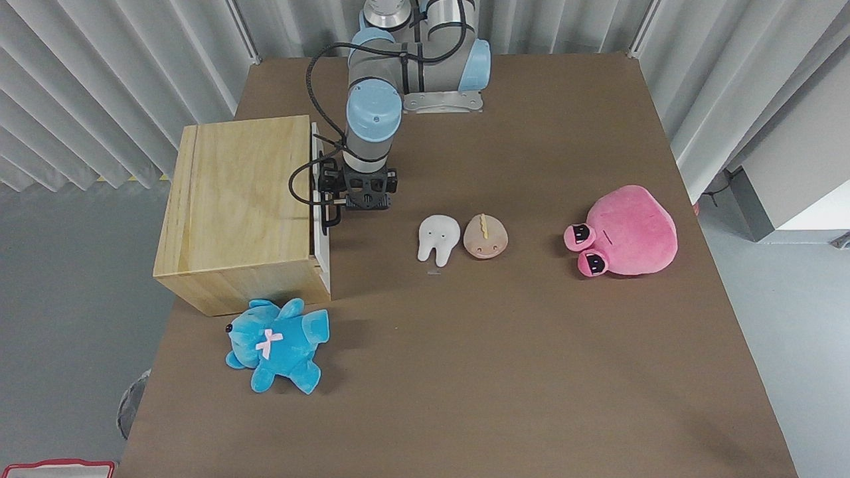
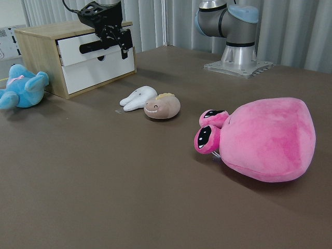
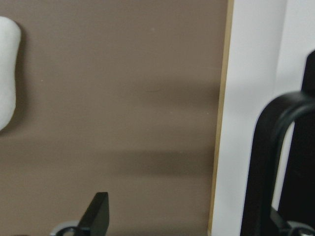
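My black gripper (image 2: 110,42) is at the white upper drawer (image 2: 73,50) of the wooden cabinet (image 1: 228,199), beside its black handle, which appears large on the right of the wrist view (image 3: 275,147). Whether the fingers are shut on the handle cannot be made out. The drawer front stands slightly out from the cabinet in the front view. A white tooth plush (image 1: 438,238) lies on the table right of the cabinet, with its edge at the left of the wrist view (image 3: 7,73).
A tan round plush (image 1: 485,236) lies beside the tooth, a pink plush (image 1: 633,231) farther right. A blue bear (image 1: 277,344) lies in front of the cabinet. The table (image 1: 518,382) is otherwise clear in front and at back right.
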